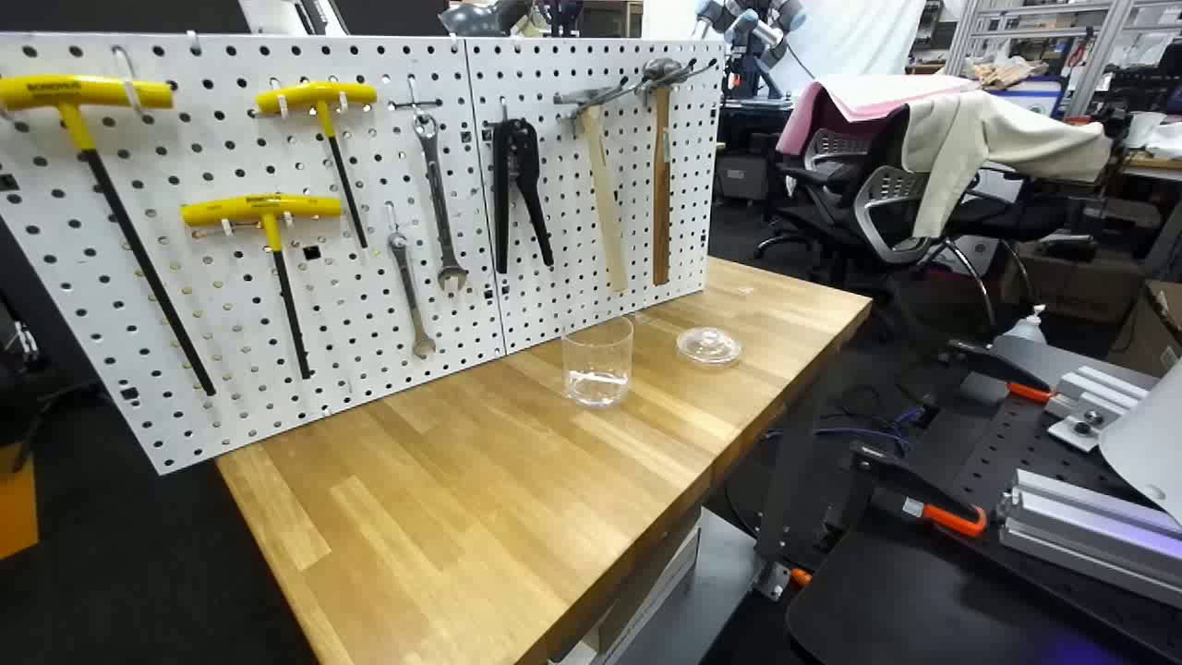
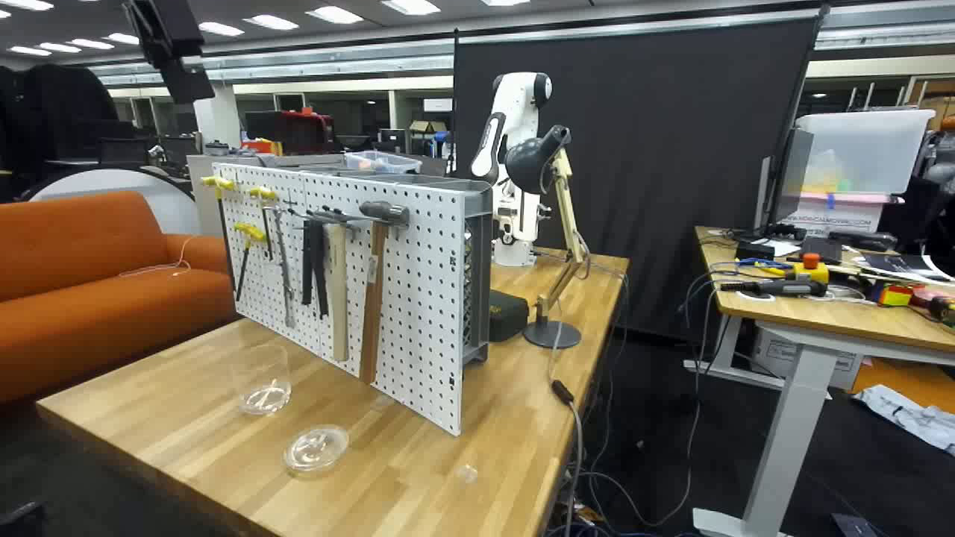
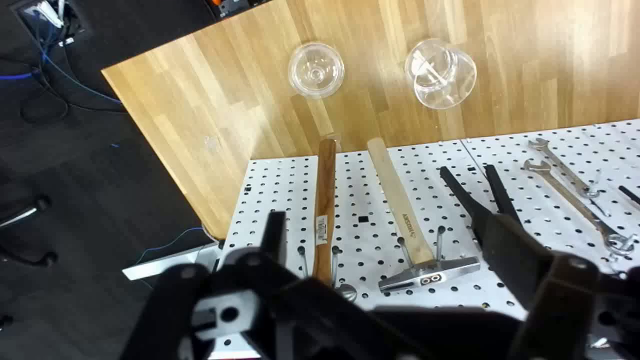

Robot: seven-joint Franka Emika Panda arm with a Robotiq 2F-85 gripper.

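Observation:
My gripper is open and empty, its dark fingers spread wide in the wrist view above the pegboard's tools. A clear round container [image 1: 598, 364] stands upright on the wooden table, with something small and white at its bottom. Beside it lies a clear round lid [image 1: 710, 344] with a knob, apart from the container. Both the lid [image 3: 316, 69] and the container [image 3: 442, 75] show near the top of the wrist view, away from the fingers. At the upper left of exterior view 2, a dark mechanical part [image 2: 174, 52] hangs high; I cannot tell there whether the gripper is open or shut.
The white pegboard [image 1: 366, 332] holds yellow T-handle keys [image 1: 266, 207], wrenches [image 1: 439, 199], a black plier-like tool [image 1: 515, 188] and two hammers [image 1: 661, 183]. Behind it stand a desk lamp [image 2: 564, 197] and a white robot arm [image 2: 519, 116]. The table's near part is clear.

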